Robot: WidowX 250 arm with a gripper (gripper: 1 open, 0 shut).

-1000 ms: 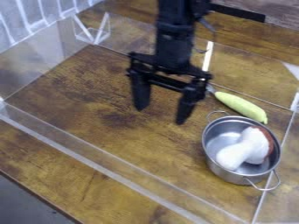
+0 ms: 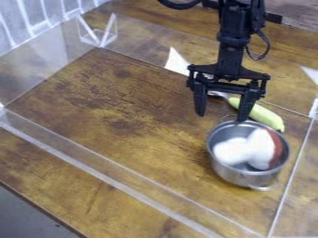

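Observation:
My black gripper [image 2: 225, 99] stands open at the back right, its fingers pointing down above and behind a steel pot [image 2: 224, 175]. The pot holds a white object [image 2: 236, 152] with a red patch on its right. A pale green elongated item [image 2: 258, 116] lies behind the pot, just right of the gripper, partly behind its fingers.
The wooden table [image 2: 112, 121] is clear across the left and middle. Clear low walls border it, with a small clear bracket at the back left. A white strip lies behind the arm.
The arm has moved back and to the right, away from the camera, from the middle of the table. The pot and its white content have shifted slightly.

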